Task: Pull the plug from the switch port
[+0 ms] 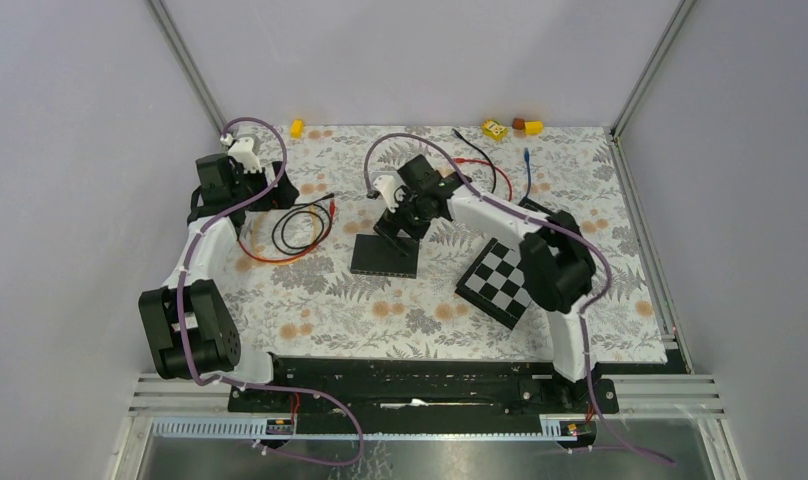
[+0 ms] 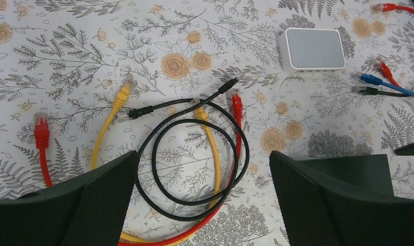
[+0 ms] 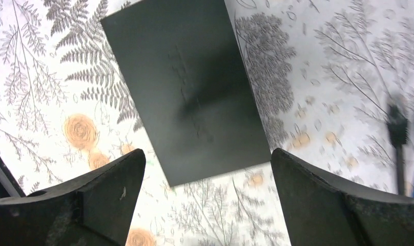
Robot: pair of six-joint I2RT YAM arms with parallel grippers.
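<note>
My left gripper is open above coiled network cables at the left of the table, among them a black cable [image 2: 230,84], red plugs [image 2: 41,130] and a yellow plug [image 2: 120,98]. A small white switch box [image 2: 312,50] lies further back, with loose blue [image 2: 371,79], black and red plugs beside it; none is visibly inserted in the side that shows. My right gripper is open over a dark rectangular slab [image 3: 189,87] in the middle of the table. Blurred cables [image 3: 397,133] show at the right wrist view's right.
A checkered board [image 1: 495,285] lies at the right front. Small yellow objects [image 1: 493,129] stand along the back edge. The front middle of the table is mostly clear.
</note>
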